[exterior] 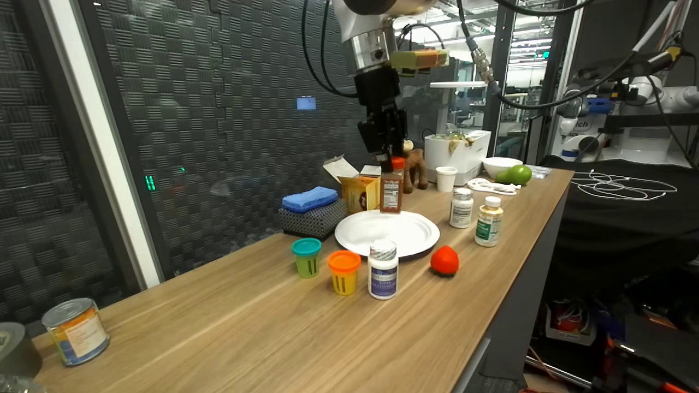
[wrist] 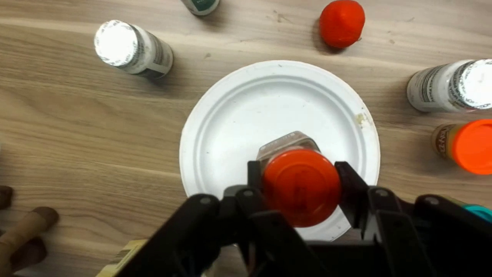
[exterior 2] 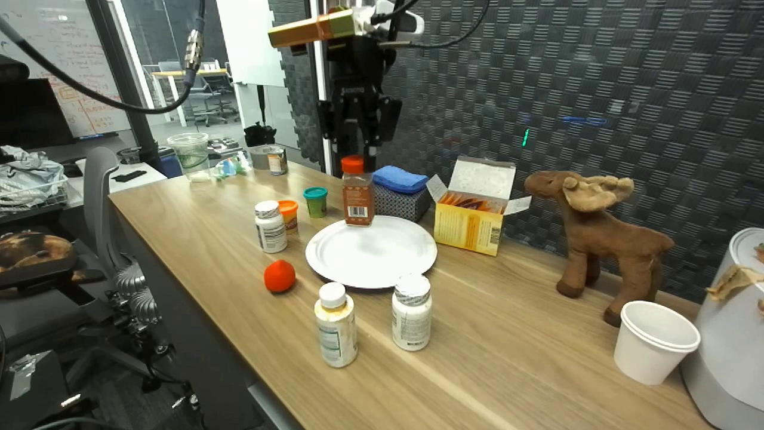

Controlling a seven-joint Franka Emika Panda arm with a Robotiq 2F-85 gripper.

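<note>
My gripper is shut on the orange-red cap of a clear spice bottle [exterior: 391, 193] with brown contents. In exterior view 2 the bottle [exterior 2: 358, 197] hangs upright, its label facing the camera, over the far part of the white plate [exterior 2: 372, 251]. From the wrist, the cap hides most of the bottle, and the plate [wrist: 230, 124] shows empty beneath it. Whether the bottle's base touches the plate is hard to tell; it looks a little above it.
Around the plate stand white pill bottles [exterior 2: 412, 315], a red tomato-like object [exterior: 445, 260], orange-lidded [exterior: 344, 272] and teal-lidded tubs [exterior: 306, 256], a yellow box [exterior 2: 469, 218] and a blue cloth [exterior: 309, 199]. The counter's near left has a can and a grey roll on it in exterior view 1.
</note>
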